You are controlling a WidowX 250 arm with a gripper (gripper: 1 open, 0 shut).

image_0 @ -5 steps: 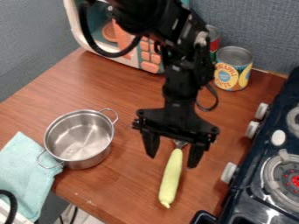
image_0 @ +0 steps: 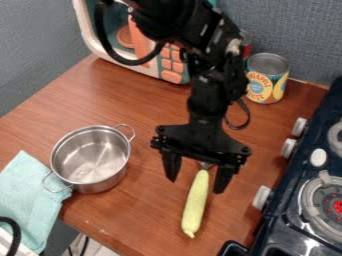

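Observation:
The black arm reaches down from the top of the camera view to its gripper point(image_0: 197, 173), whose two fingers are spread open just over the upper end of a pale yellow corn cob point(image_0: 191, 210). The cob lies lengthwise on the wooden table, with nothing visibly held between the fingers. Whether the fingertips touch it or the table cannot be told.
A steel pot point(image_0: 91, 160) stands left, by a light blue cloth point(image_0: 30, 190). A stove point(image_0: 302, 225) occupies the right. Cans point(image_0: 267, 80) and a toy microwave point(image_0: 120, 40) stand at the back. The wooden table point(image_0: 120, 100) is clear between.
The arm and gripper have shifted very slightly over the last second, staying over the cob's upper end. Everything else is where it was.

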